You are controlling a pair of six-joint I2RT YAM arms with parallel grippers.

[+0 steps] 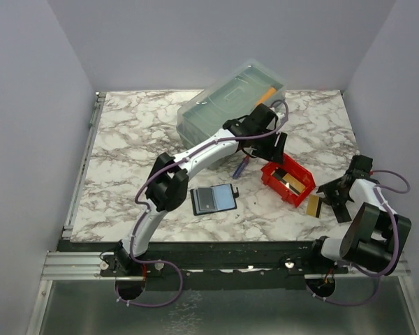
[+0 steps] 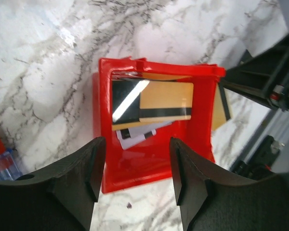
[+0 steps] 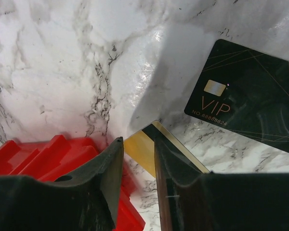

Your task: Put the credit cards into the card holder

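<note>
The red open-topped holder (image 1: 304, 172) stands tilted on the marble table, with black (image 2: 126, 101) and gold (image 2: 166, 96) cards inside it. Close by its back left corner in the top view is my left gripper (image 1: 278, 151); its fingers are wide apart in the left wrist view, with nothing between them. A gold card (image 3: 140, 148) with a dark stripe lies beside the holder. My right gripper is over this card, a narrow gap between its fingertips; whether they touch it is unclear. Further right lies a black VIP card (image 3: 253, 98).
Behind the holder sits a large clear lidded box (image 1: 227, 101). A flat open case (image 1: 215, 199) lies left of the holder, and a small blue and red object (image 1: 242, 166) is between them. Bare marble stretches across the left side.
</note>
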